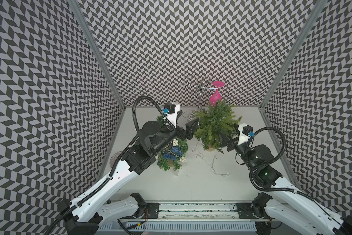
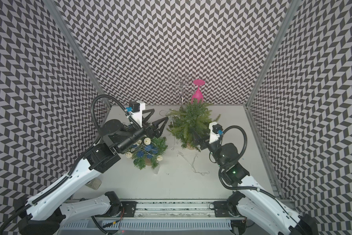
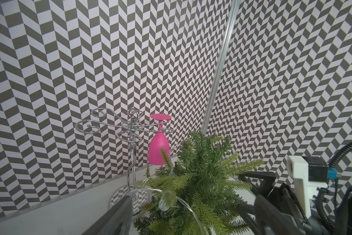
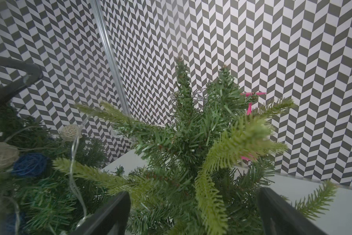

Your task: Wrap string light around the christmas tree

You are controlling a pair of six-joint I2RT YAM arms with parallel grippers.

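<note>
The green christmas tree (image 1: 217,123) stands upright toward the back of the table. Part of the clear string light (image 3: 189,209) runs over its left side, and the rest of the string light (image 1: 212,167) lies loose on the table in front. Left of the tree, my left gripper (image 1: 187,122) has its fingers apart; in the left wrist view the string shows between them. My right gripper is open at the tree's right front, branches showing between its fingers. Whether the string passes behind the tree is hidden.
A plant with blue and cream balls (image 1: 172,154) stands under the left arm. Behind the tree are a metal rack (image 3: 132,156) and a pink upside-down goblet (image 3: 159,148) hanging on it. The front of the table is mostly clear.
</note>
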